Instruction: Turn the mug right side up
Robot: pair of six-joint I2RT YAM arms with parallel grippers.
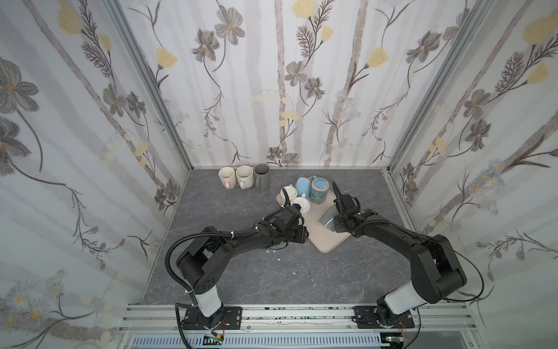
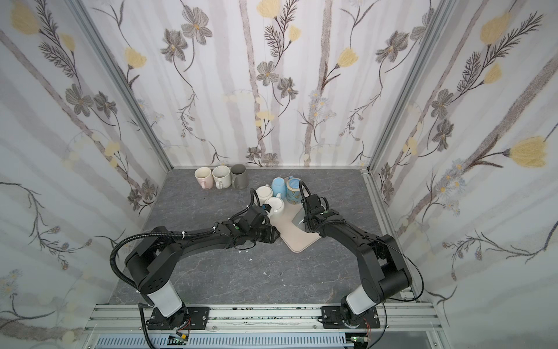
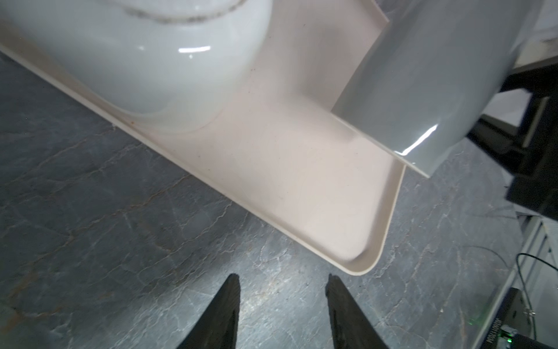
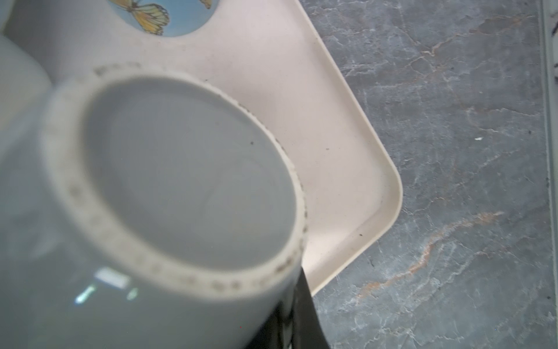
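Note:
A grey mug [image 3: 436,81] hangs tilted above the pale tray [image 3: 284,163], its rim edge pointing down and its base [image 4: 191,174] turned up toward the right wrist camera. My right gripper is shut at the mug's side; the mug hides most of its fingers, and exactly which part they grip cannot be made out. To the left of the mug, my left gripper stands open over the dark tabletop near the tray's corner, nothing between its fingers and apart from the mug.
Upside-down white mugs [image 1: 300,204], a light blue mug [image 1: 302,186] and a patterned blue mug [image 1: 319,190] crowd the tray's far end. Pink, white and grey mugs [image 1: 262,176] line the back left. Bare tabletop [image 1: 290,279] lies in front.

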